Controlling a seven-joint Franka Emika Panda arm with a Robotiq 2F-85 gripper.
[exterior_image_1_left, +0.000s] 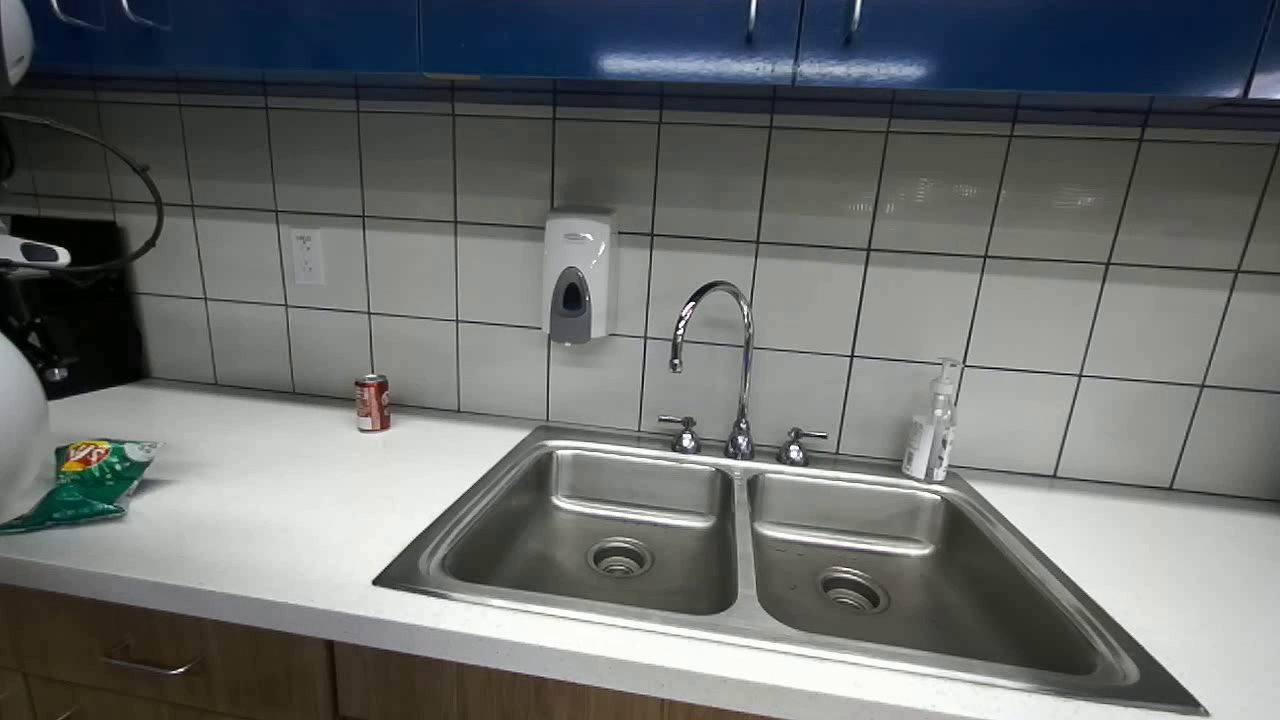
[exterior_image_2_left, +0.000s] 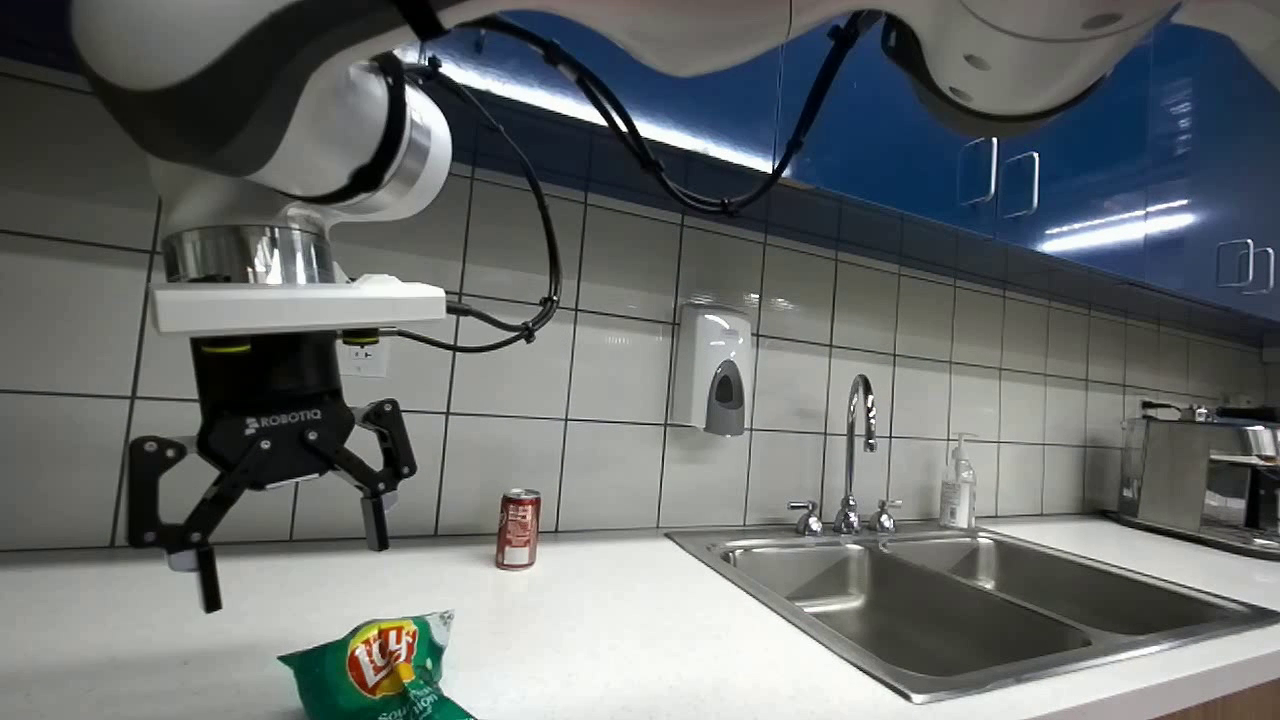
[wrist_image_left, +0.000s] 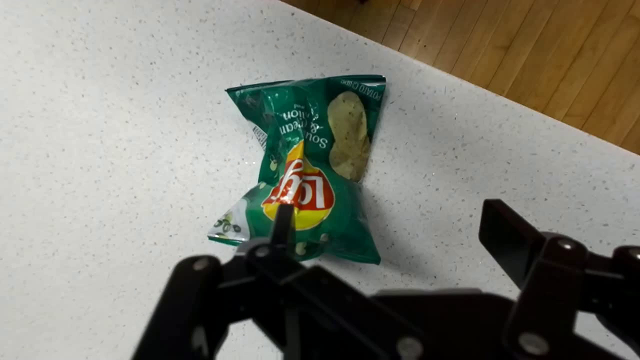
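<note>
My gripper (exterior_image_2_left: 294, 582) hangs above the counter in exterior view 2, its fingers wide open and empty. A green Lay's chip bag (wrist_image_left: 327, 162) lies flat on the white counter in the wrist view, near the counter's edge. In that view one dark finger (wrist_image_left: 283, 225) overlaps the bag's lower part, while the other finger (wrist_image_left: 507, 240) stands over bare counter to the right. A red soda can (exterior_image_2_left: 518, 528) stands upright farther back, close to the tiled wall. Only part of the arm shows at the left edge of exterior view 1.
A double steel sink (exterior_image_1_left: 744, 588) with a tall faucet (exterior_image_1_left: 744, 372) takes up the middle. Behind it stands a clear pump bottle (exterior_image_1_left: 931, 432). A soap dispenser (exterior_image_1_left: 579, 276) hangs on the wall. Counter between bag and sink is clear.
</note>
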